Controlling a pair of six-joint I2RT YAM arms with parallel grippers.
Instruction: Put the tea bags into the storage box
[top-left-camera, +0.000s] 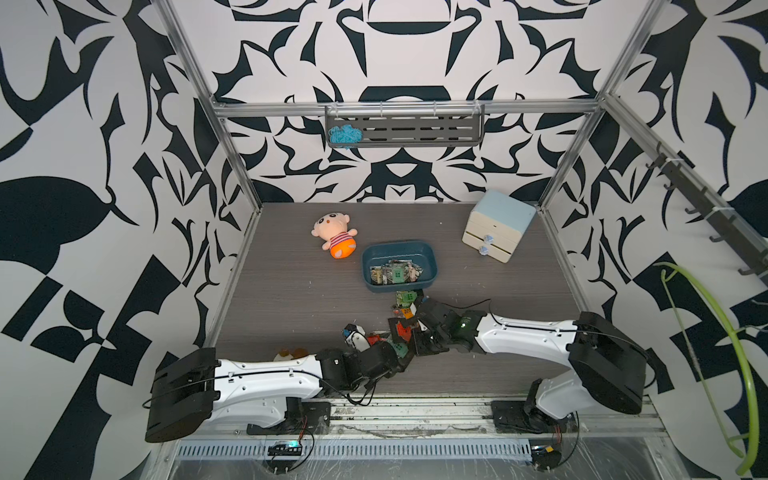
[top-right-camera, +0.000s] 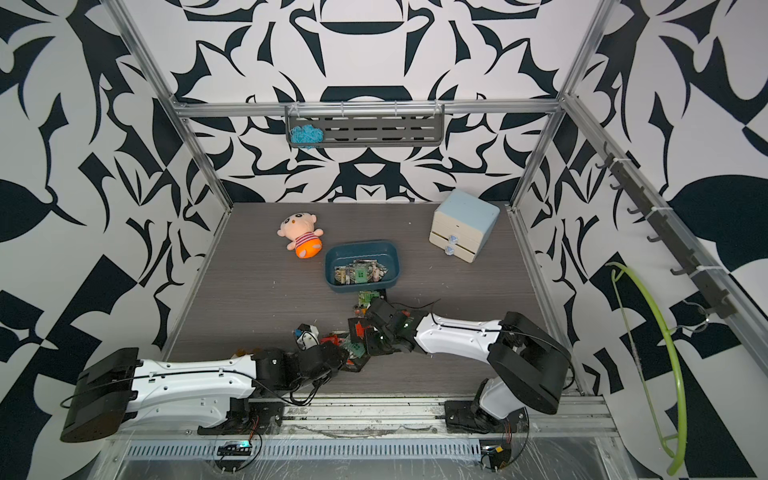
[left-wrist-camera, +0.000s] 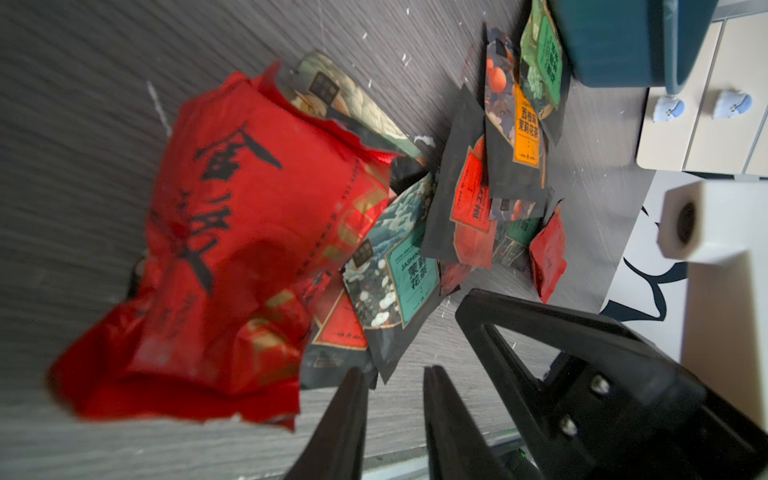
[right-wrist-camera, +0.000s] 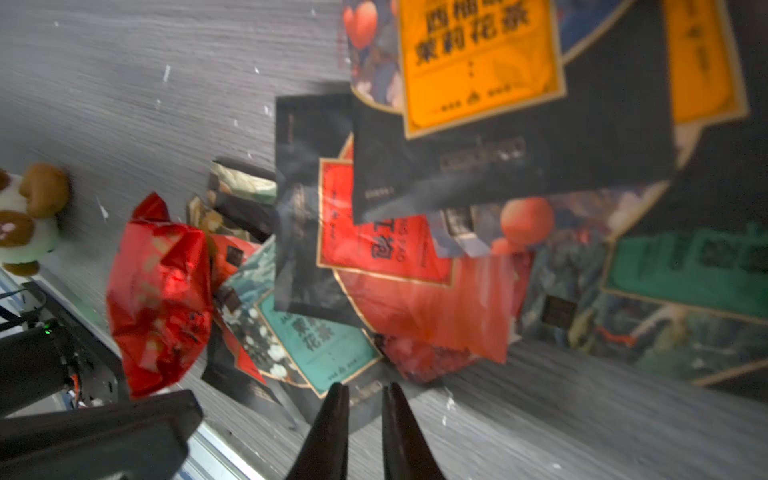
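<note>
A loose pile of tea bags (left-wrist-camera: 412, 272) in dark, red, green and yellow packets lies on the table before a teal storage box (top-left-camera: 398, 286) that holds several packets. My left gripper is low at the pile's left, beside a large red packet (left-wrist-camera: 248, 216), its fingers a little apart with nothing seen between. My right gripper hangs over the pile's right, tips near a green-labelled packet (right-wrist-camera: 316, 336), slightly parted with nothing seen between.
A plush doll (top-left-camera: 334, 236) lies back left, a small drawer cabinet (top-left-camera: 497, 224) stands back right, and a brown-and-white toy (right-wrist-camera: 30, 216) lies at the front left. The table's sides are mostly bare.
</note>
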